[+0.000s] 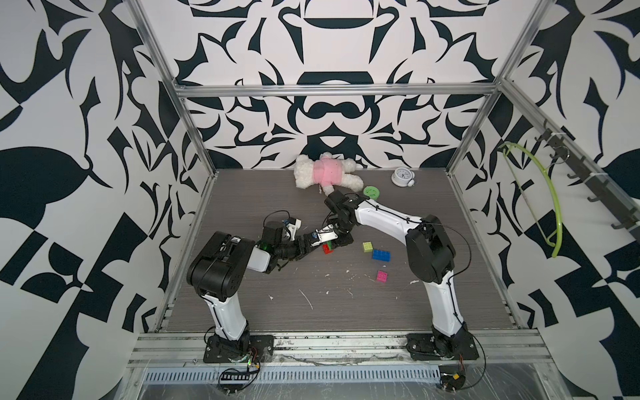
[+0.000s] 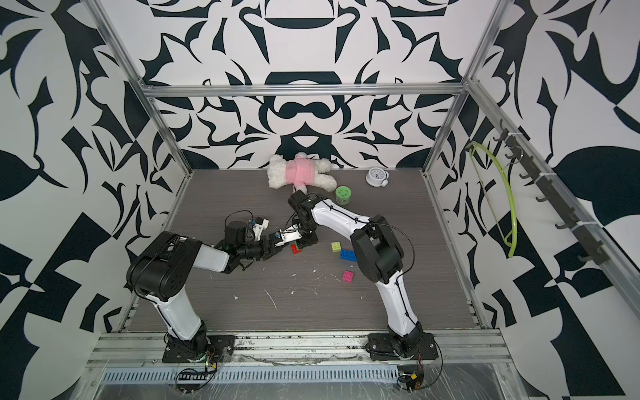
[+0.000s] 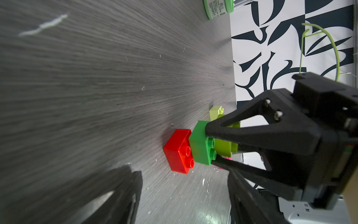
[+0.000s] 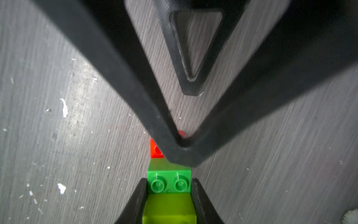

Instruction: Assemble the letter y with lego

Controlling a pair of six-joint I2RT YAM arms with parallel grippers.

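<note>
My right gripper is shut on a lime-green brick [image 4: 169,209]. Against that brick stands a green brick [image 4: 169,173], its studs showing. A red brick [image 3: 178,151] touches or nearly touches the green brick [image 3: 199,143] on its other side; I cannot tell whether they are joined. In the left wrist view the fingers of my left gripper are apart, with the red brick seen above the gap between them. A black left finger [image 4: 182,151] covers part of the red brick in the right wrist view.
To the right lie a yellow-green brick [image 1: 367,246], a blue brick [image 1: 380,255] and a pink brick [image 1: 381,276]. A plush toy [image 1: 326,172], a green-lidded container [image 2: 342,194] and a white clock [image 1: 402,176] are at the back. The front table is clear.
</note>
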